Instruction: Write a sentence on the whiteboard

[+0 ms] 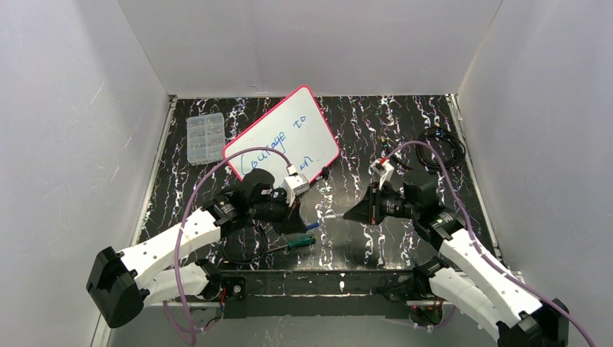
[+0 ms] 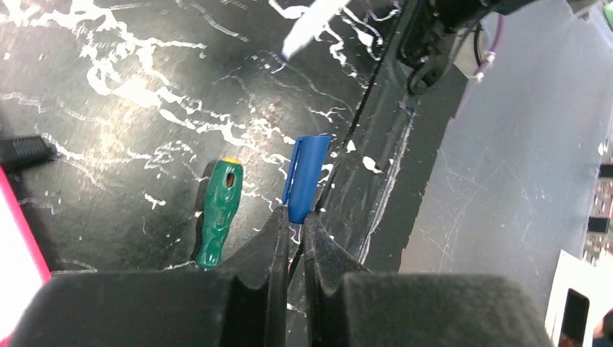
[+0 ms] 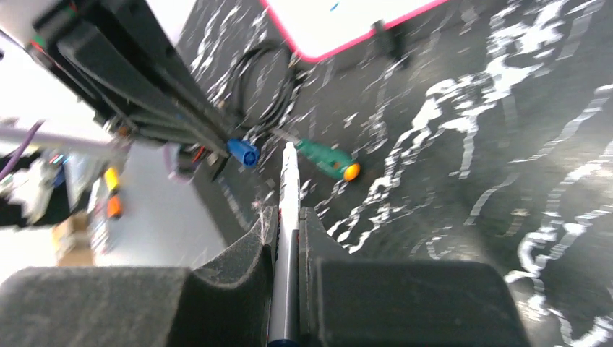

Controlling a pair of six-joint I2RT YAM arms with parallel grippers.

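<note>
A blue marker cap [image 2: 309, 177] is pinched at one end by my left gripper, which is shut on it. The white marker [image 3: 290, 191] stands out from my right gripper, shut around its barrel, with the bare tip pointing toward the cap. In the top view a small gap separates cap and marker. Behind the left gripper the whiteboard [image 1: 318, 137] lies angled on the table, red-rimmed, with blue handwriting on it. The left arm covers part of its lower edge and some of the writing.
Close to the left gripper lies a green-handled screwdriver [image 2: 222, 210]. A clear divided box [image 1: 206, 139] sits left of the board, and coiled black cable [image 1: 441, 148] lies at the right. Table space right of the board is mostly open.
</note>
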